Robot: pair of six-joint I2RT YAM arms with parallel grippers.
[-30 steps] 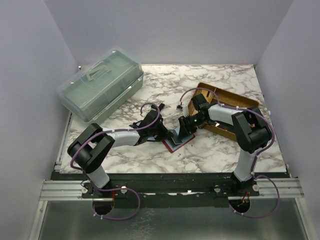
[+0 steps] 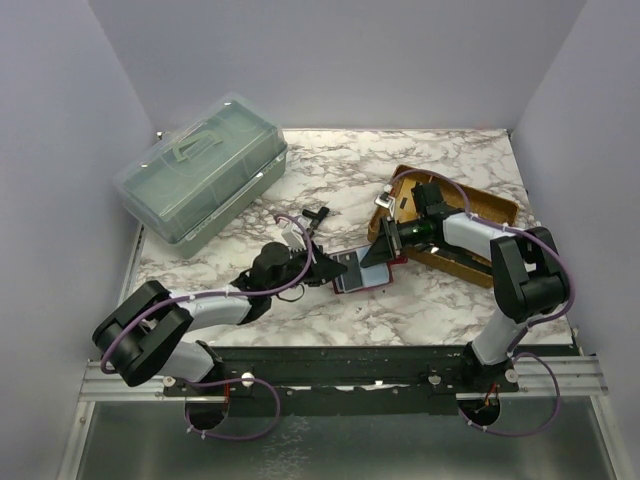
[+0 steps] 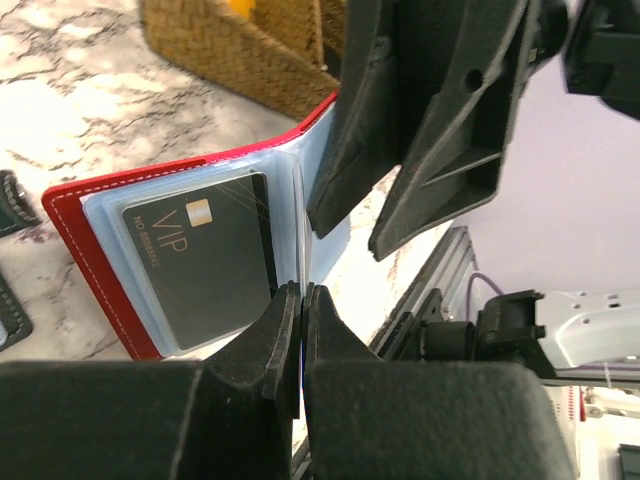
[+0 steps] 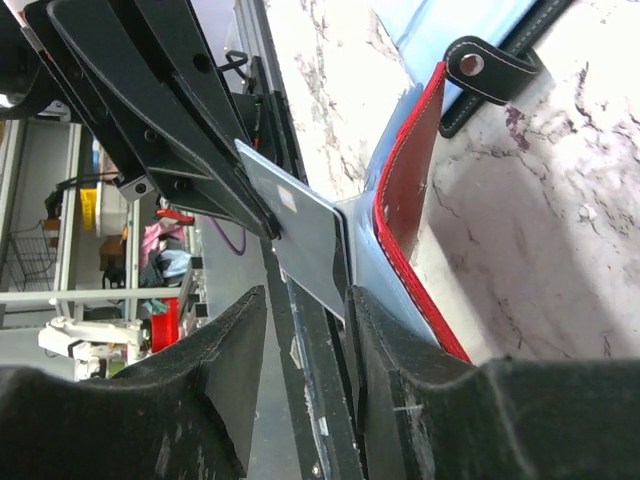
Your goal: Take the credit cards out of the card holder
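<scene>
The red card holder point(image 2: 365, 270), with clear blue sleeves, is held up at the front centre. A black VIP card point(image 3: 200, 255) sits in a sleeve. My left gripper is shut on the holder's sleeve edge, and in the right wrist view a card with a gold chip point(image 4: 295, 230) shows beside its fingers. My right gripper point(image 2: 390, 240) stands open over the holder's right side; in the left wrist view its fingers point(image 3: 435, 180) hang just above the raised sleeves.
A wicker box point(image 2: 485, 200) stands at the back right, a green lidded case point(image 2: 200, 150) at the back left. A black strap point(image 4: 480, 70) lies on the marble table point(image 2: 330, 150).
Both arms have moved outward and toward the front, with the holder between them; the right arm has moved to the right.
</scene>
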